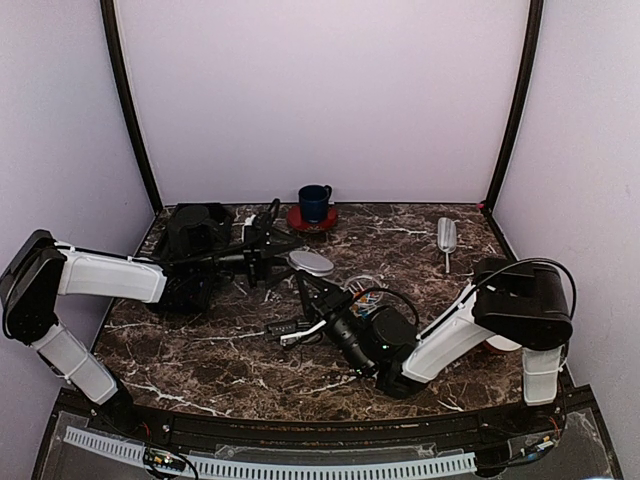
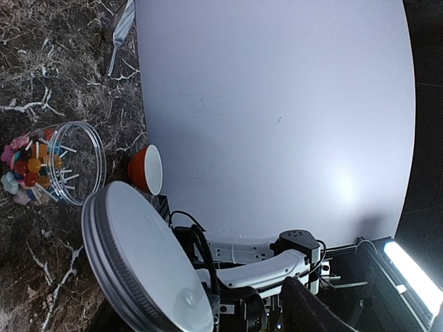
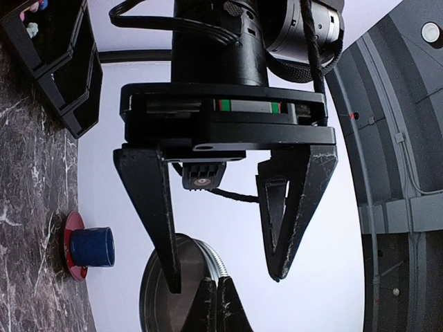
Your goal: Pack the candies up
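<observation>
A round metal lid (image 1: 311, 261) is held up between my two grippers, white top visible in the left wrist view. My right gripper (image 1: 305, 282) is shut at the lid, its tips at the rim. My left gripper (image 1: 282, 255) is at the lid's left; it is open. The clear jar of wrapped-stick candies (image 2: 38, 166) lies on the marble table behind the right gripper, its mouth uncovered.
A blue mug (image 1: 313, 200) on a red saucer (image 1: 296, 222) stands at the back. A scoop (image 1: 446, 236) lies right, near an orange bowl (image 2: 142, 169). A black compartment tray (image 3: 55, 69) is at the left.
</observation>
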